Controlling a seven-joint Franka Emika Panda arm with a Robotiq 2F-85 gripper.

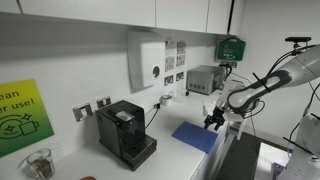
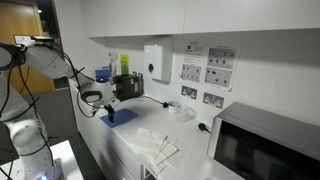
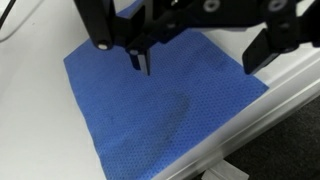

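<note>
A blue cloth (image 3: 165,105) lies flat on the white counter, filling much of the wrist view, with a darker patch on its surface. In exterior view 1 the same blue cloth (image 1: 195,136) is near the counter's front edge. My gripper hangs above the cloth, its two dark fingers wide apart. It is open, with nothing between them. From the side, the gripper (image 1: 211,122) appears over the cloth's right part. In exterior view 2 the cloth (image 2: 120,117) is partly hidden behind the arm.
A black coffee machine (image 1: 127,135) stands on the counter, with a glass (image 1: 41,163) further left. A microwave (image 1: 204,79) is at the back. White slatted pieces (image 2: 152,148) lie on the counter in exterior view 2. The counter's front edge (image 3: 235,128) runs close beside the cloth.
</note>
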